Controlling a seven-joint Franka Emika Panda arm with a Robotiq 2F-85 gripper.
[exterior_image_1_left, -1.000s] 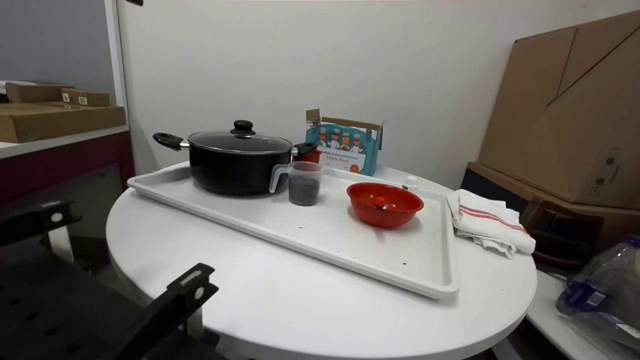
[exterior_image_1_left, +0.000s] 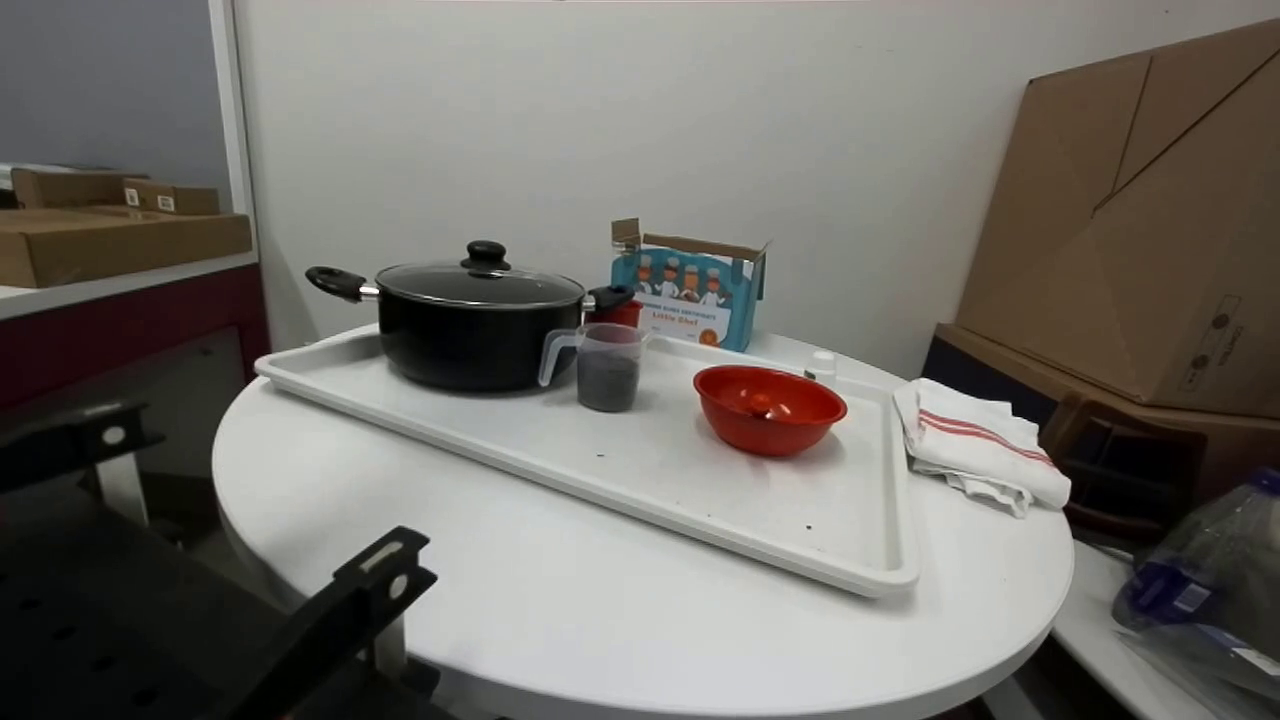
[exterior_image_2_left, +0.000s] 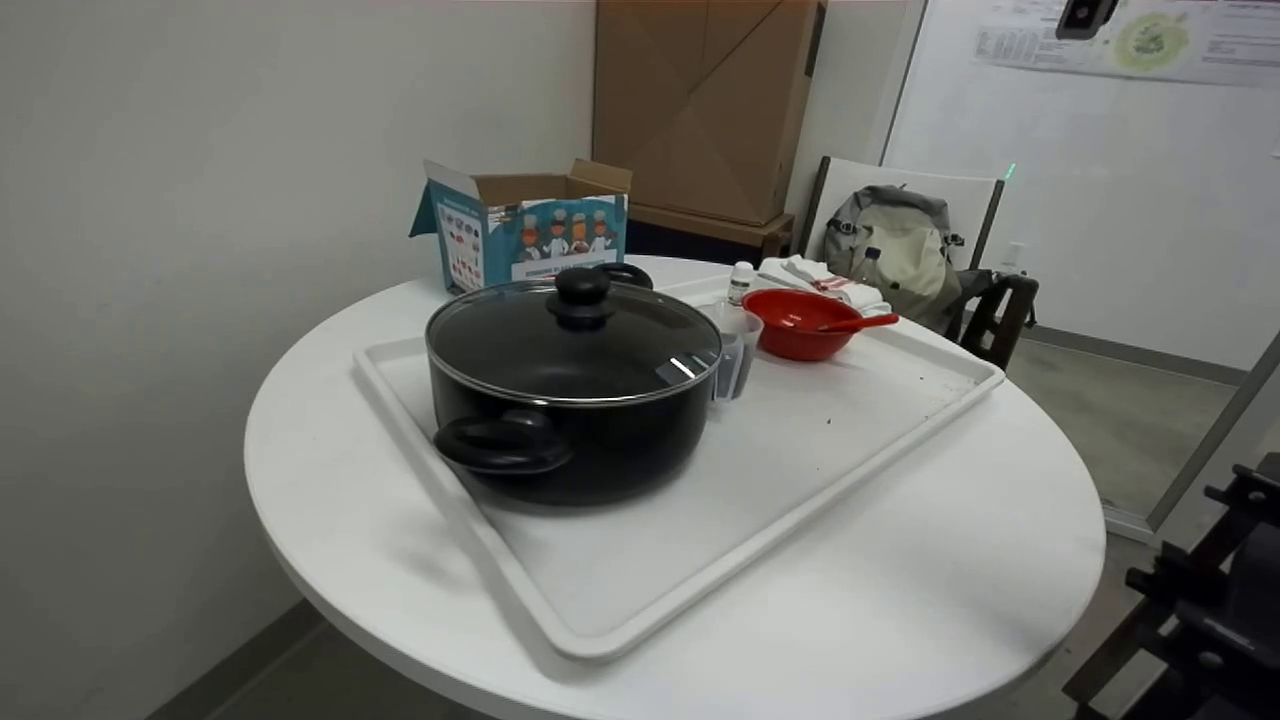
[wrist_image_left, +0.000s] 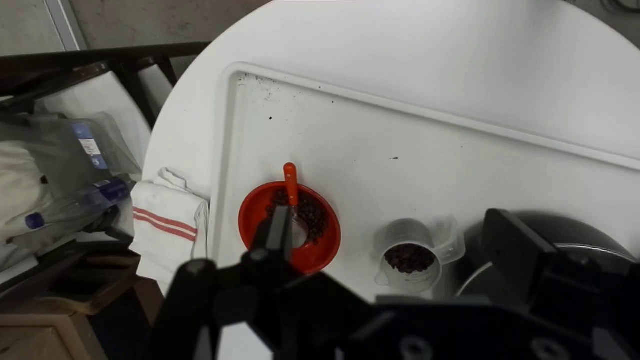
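In the wrist view my gripper is open, its fingers wide apart and nothing held between them. It hangs well above the tray. Below the left finger lies a red bowl (wrist_image_left: 324, 247) of dark beans, a red-handled spoon (wrist_image_left: 291, 182) resting in it. A clear measuring cup (wrist_image_left: 400, 233), partly filled with dark beans, shows in the gap between the fingers. The black lidded pot (exterior_image_2_left: 576, 450) stands beside the cup; in the wrist view the right finger hides part of it. All of these are on the white tray (exterior_image_1_left: 576, 482).
A folded white towel (exterior_image_1_left: 978, 438) lies right of the tray. Behind the pot stand a blue box (exterior_image_1_left: 690, 300) and a small white bottle (exterior_image_2_left: 740, 282). Dark frames (exterior_image_1_left: 390, 588) rise near the table's edge. The tray's front area is clear.
A dark piece at the top left of exterior view 1 has gone out of the picture. The objects on the table have not moved.
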